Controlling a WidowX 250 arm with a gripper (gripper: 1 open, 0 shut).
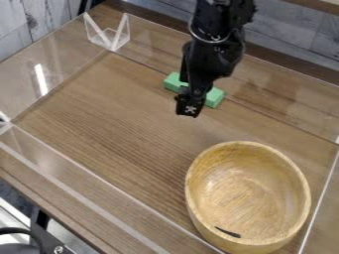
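Note:
My black gripper [196, 97] hangs from the top centre of the view over a green block [212, 94] on the wooden table [113, 124]. Its fingers are open and reach down over the block's middle, hiding some of it. I cannot tell whether they touch it.
A large pale yellow bowl [248, 166] takes up the lower right, with a small dark mark inside. Clear plastic or white wire pieces sit at the upper left and left edge. The middle and left of the table are otherwise clear.

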